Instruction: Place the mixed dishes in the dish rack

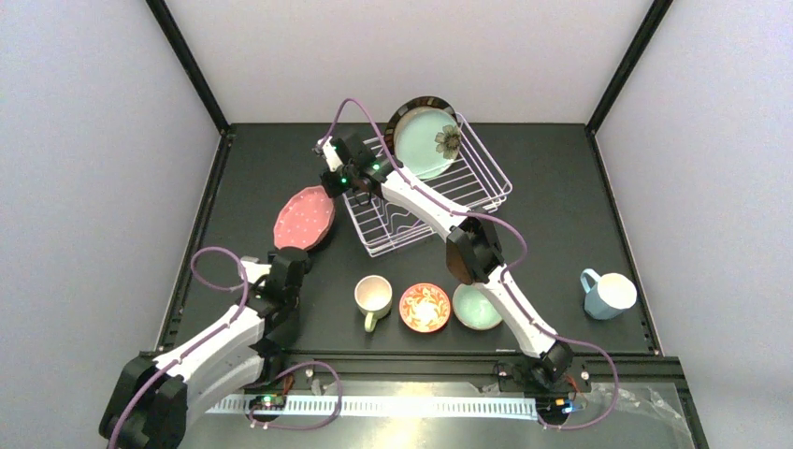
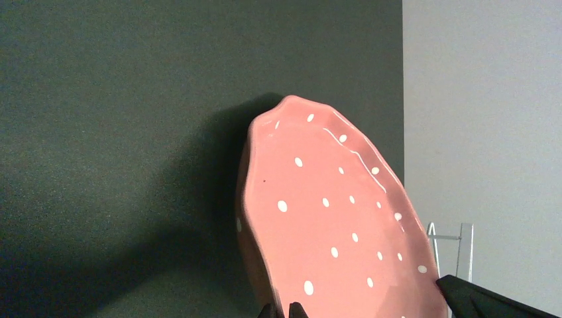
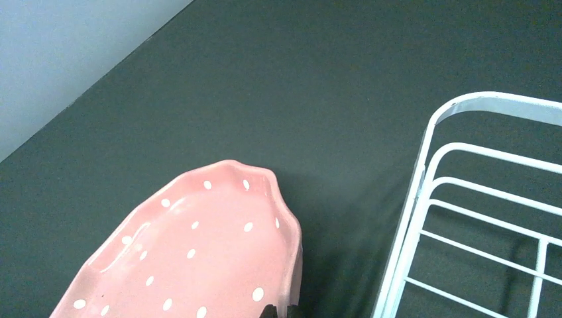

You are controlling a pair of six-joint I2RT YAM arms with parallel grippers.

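Observation:
A pink plate with white dots and a wavy rim (image 1: 304, 218) is held tilted over the table, left of the white dish rack (image 1: 386, 245). My left gripper is shut on its near edge, the rim passing between the fingertips. At the far edge, the rim also runs between the fingertips of my right gripper, which is closed down to a thin gap. In the rack's back part stand a pale green plate with a flower (image 1: 418, 140) and a dark-rimmed plate (image 1: 409, 109) behind it. The right forearm crosses over the rack, hiding part of it.
A cream mug (image 1: 373, 293), an orange-patterned bowl (image 1: 425, 308) and a green bowl (image 1: 477, 308) line the front of the table. Far right stands a light blue mug (image 1: 608, 296). The rack's front-left wires are bare, and the table's left side is clear.

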